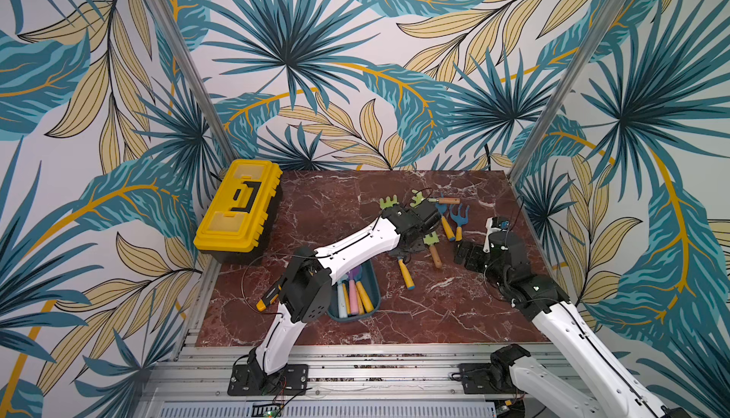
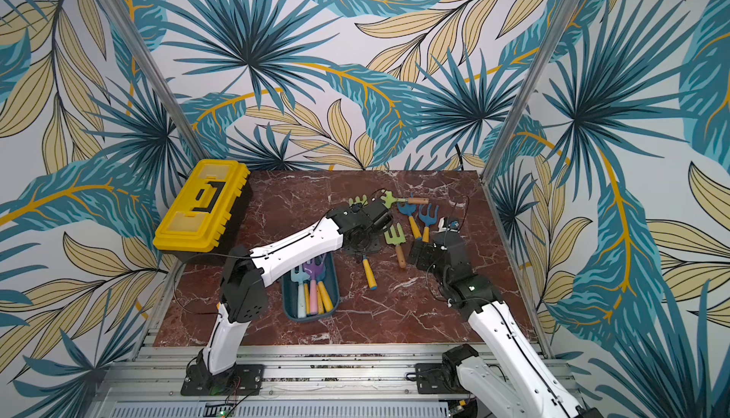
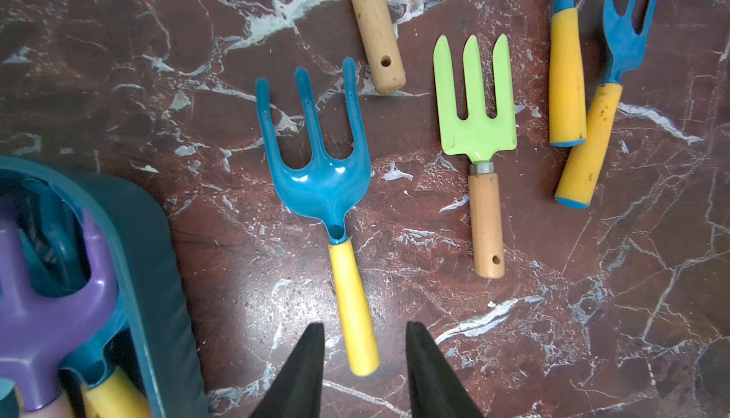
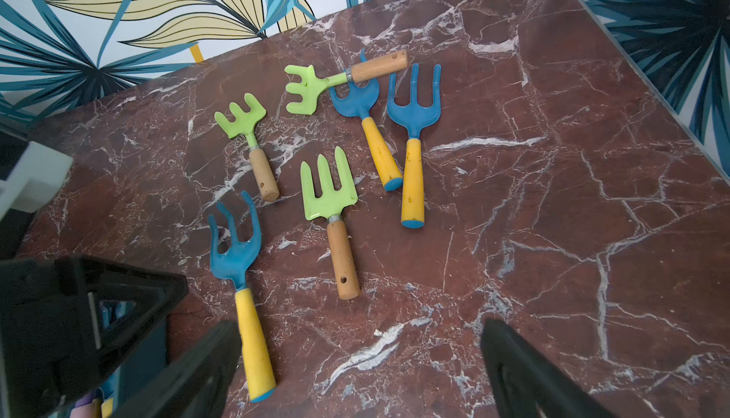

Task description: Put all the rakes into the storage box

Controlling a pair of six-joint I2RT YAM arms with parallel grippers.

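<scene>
A blue three-tined rake with a yellow handle (image 3: 353,304) lies on the table right of the dark-blue storage box (image 3: 144,281). My left gripper is open above it; the handle's end appears between the fingers, with gaps on both sides. In the right wrist view, the left gripper's dark fingers (image 4: 144,285) hang left of this rake (image 4: 237,258). Several tools fill the box, among them a purple fork (image 3: 45,319). On the right side of the table my right gripper stands open, nothing between its fingers.
A green fork with a wooden handle (image 4: 340,254) lies right of the rake. Behind are two smaller green rakes and two blue tools with yellow handles (image 4: 413,182). A yellow toolbox (image 1: 239,205) stands at the back left. The table's right front is bare.
</scene>
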